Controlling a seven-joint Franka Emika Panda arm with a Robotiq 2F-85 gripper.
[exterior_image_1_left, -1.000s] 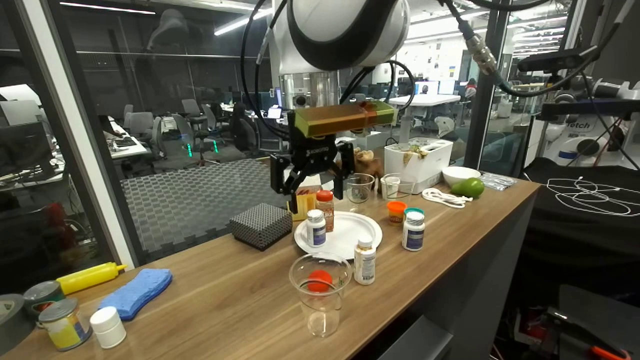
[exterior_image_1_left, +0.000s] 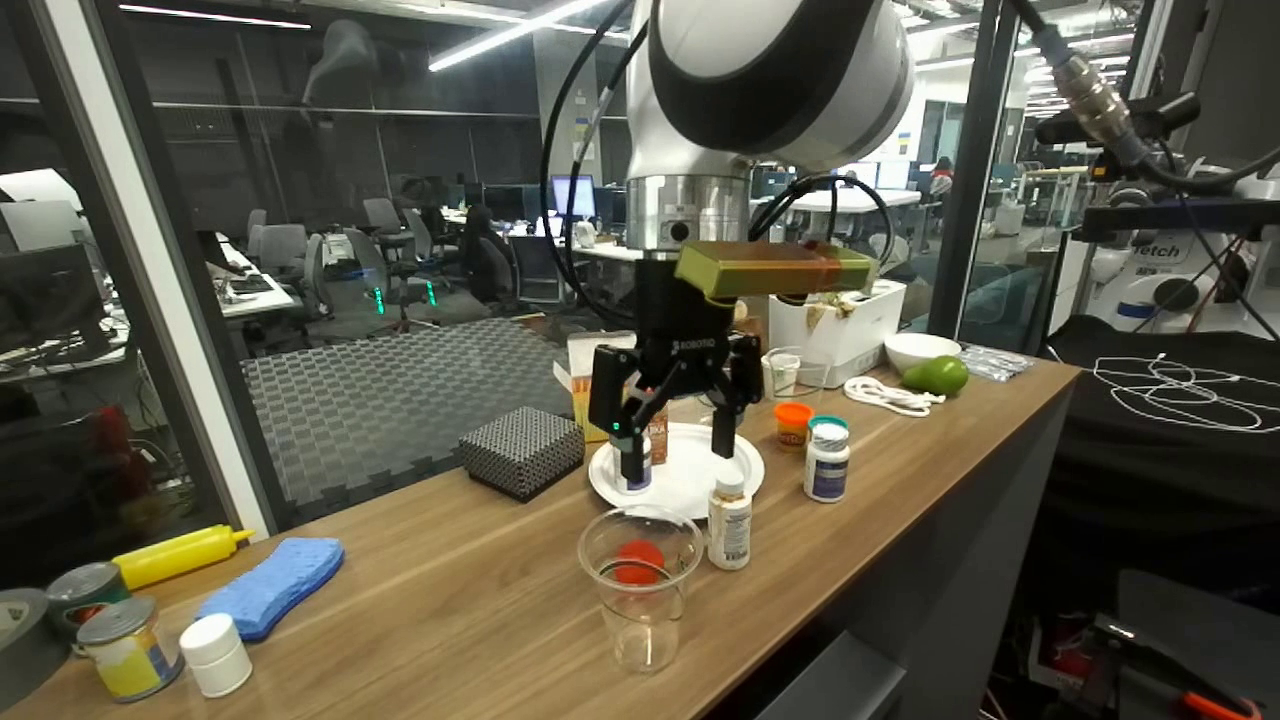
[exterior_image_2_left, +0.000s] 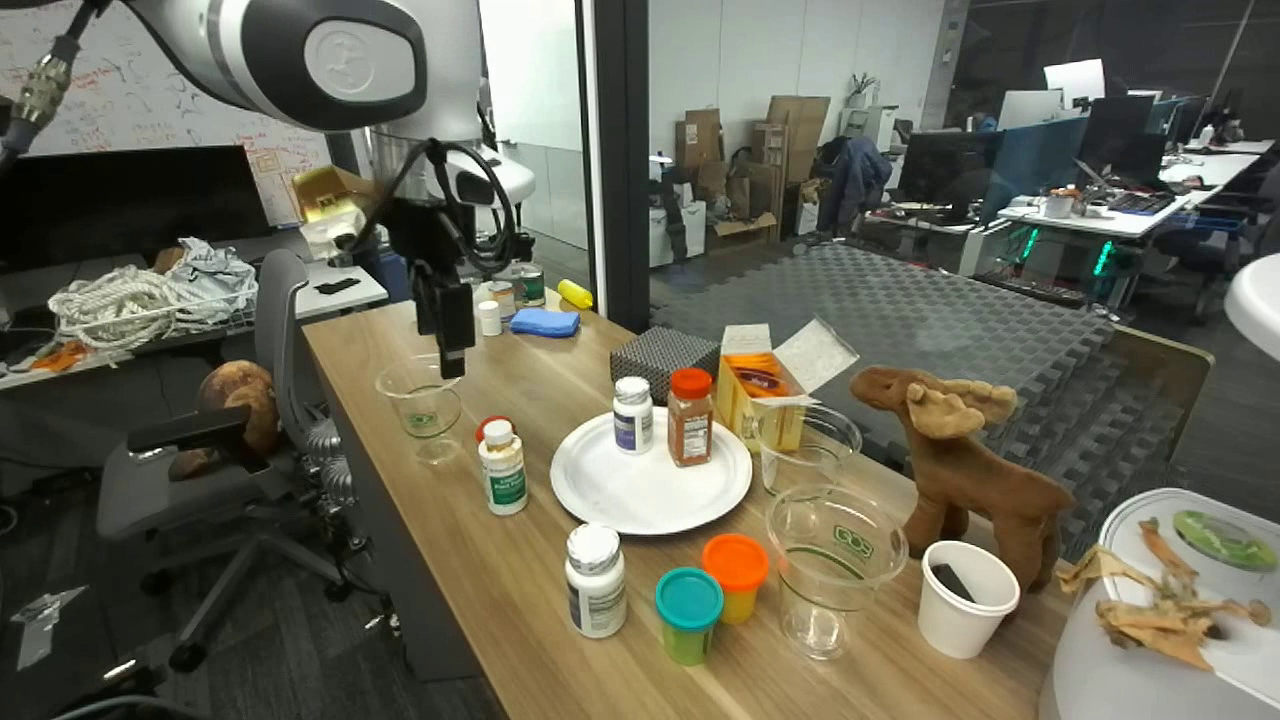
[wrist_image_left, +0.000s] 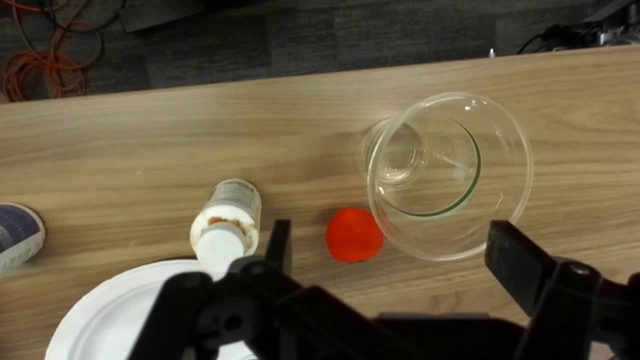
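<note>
My gripper is open and empty, pointing down above the table. In the wrist view a red round object (wrist_image_left: 354, 235) lies on the wood between the fingers. The rim of a clear plastic cup (wrist_image_left: 450, 255) comes close beside it in that view. A white-capped bottle (wrist_image_left: 231, 210) stands to the left of the red object. On the white plate (exterior_image_2_left: 588, 510) are a small white bottle (exterior_image_2_left: 632, 415) and a red-lidded spice jar (exterior_image_2_left: 690, 418). In exterior view 1 the gripper partly covers the plate's two containers.
Another white bottle (exterior_image_2_left: 595, 582), a teal-lidded tub (exterior_image_2_left: 689, 614) and an orange-lidded tub (exterior_image_2_left: 735, 576) stand beyond the plate. A black textured box (exterior_image_1_left: 522, 452) is beside it. Cans, a white-capped bottle and a yellow bottle lie around the blue sponge (exterior_image_1_left: 271, 584).
In exterior view 1 my gripper has moved right and lower, so it now hides part of the spice jar and small bottle. The objects on the table have not moved.
</note>
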